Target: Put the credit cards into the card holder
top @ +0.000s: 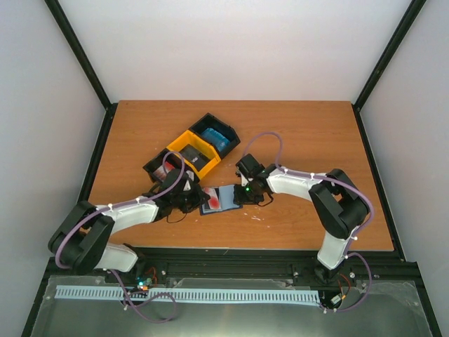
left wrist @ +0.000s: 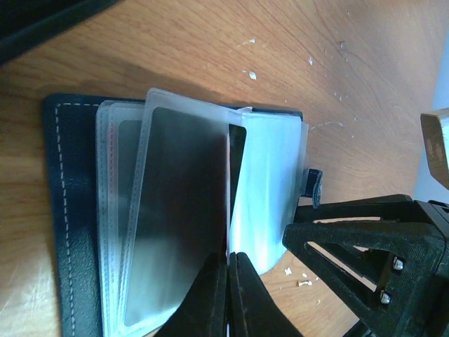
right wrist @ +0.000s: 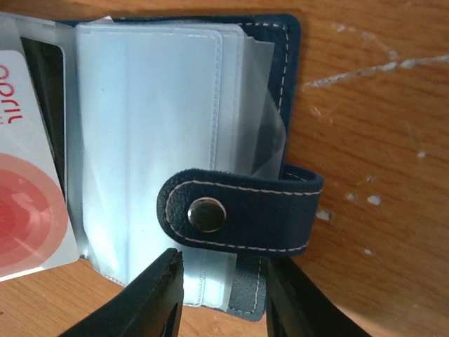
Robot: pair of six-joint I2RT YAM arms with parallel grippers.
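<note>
The open card holder lies on the table, dark blue with clear sleeves and a snap strap. A red-and-white card is over its left half. My left gripper is shut at the left sleeves, with only a thin edge visible at its fingertips; whether it grips that is unclear. My right gripper stands part open at the strap end of the holder, nothing seen held between its fingers.
Behind the left gripper are black and yellow bins with contents. The table is clear at the back right.
</note>
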